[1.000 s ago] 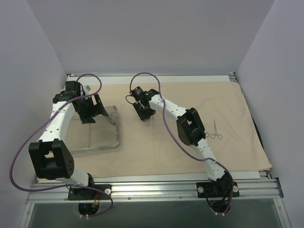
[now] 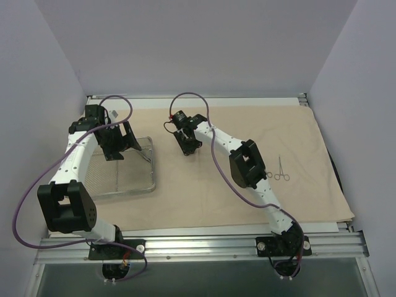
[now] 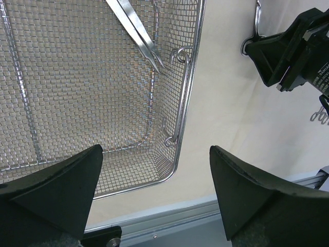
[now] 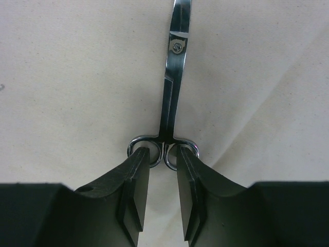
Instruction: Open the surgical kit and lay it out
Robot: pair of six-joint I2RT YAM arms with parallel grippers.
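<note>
On the cloth in the right wrist view lie scissors [image 4: 172,92], their finger rings toward me. Just above those rings is my right gripper, its fingers partly apart with one on each side and nothing clamped between them. From the top, the right gripper [image 2: 188,150] hides most of these scissors. My left gripper [image 2: 124,147] stands wide open over the mesh tray [image 2: 153,179], holding nothing. Inside that tray, metal tweezers [image 3: 138,31] rest near its right wall.
More scissors [image 2: 279,170] lie to the right on the beige cloth [image 2: 247,216], with another ring [image 2: 269,175] partly behind the right arm. A wire handle [image 3: 181,103] hangs on the tray's side. Much of the cloth's front and far right is bare.
My right gripper has shifted slightly at the same spot, and its fingers look nearer each other than a second ago. The left arm and the tray stay as they were.
</note>
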